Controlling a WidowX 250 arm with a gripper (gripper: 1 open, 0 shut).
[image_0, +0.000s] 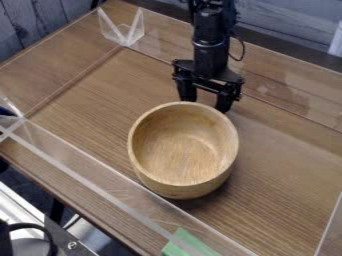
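Note:
A black robot arm stands upright at the back middle of the wooden table, its gripper (206, 88) low behind a large wooden bowl (183, 163), with the fingers spread apart and open. The bowl is empty and sits at the centre front. Whether anything small lies between the fingers cannot be seen clearly.
The table (94, 90) is mostly bare to the left and right. Clear plastic pieces line the left edge and back left. A green item (189, 244) lies at the front edge, and dark cables hang at the lower left.

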